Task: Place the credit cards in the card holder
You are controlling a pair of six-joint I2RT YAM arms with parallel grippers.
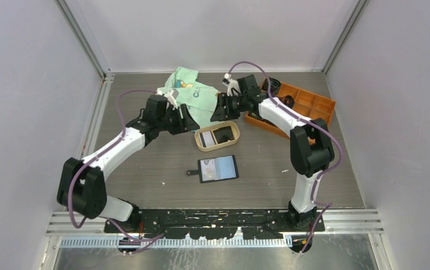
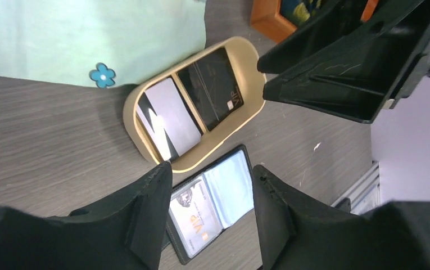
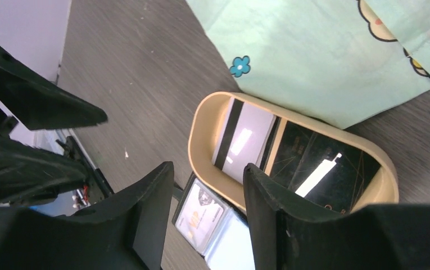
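Note:
An oval tan box [image 1: 217, 147] with a divider stands mid-table. White cards with a dark stripe [image 2: 173, 112] lie in one compartment, black cards [image 2: 209, 86] in the other. In front of the box lies the card holder [image 1: 218, 169], spread flat. One of its sides shows a pale VIP card [image 2: 193, 215], the other a bluish sleeve [image 2: 229, 188]. My left gripper hovers to the left of the box, part open with nothing between its fingers. Behind the box, my right gripper is also parted and empty.
A mint-green cloth [image 1: 198, 97] is spread behind the box. At the back right stands an orange compartment tray [image 1: 308, 104], partly behind the right arm. Both grippers are close together near the box. The table's front left and front right are clear.

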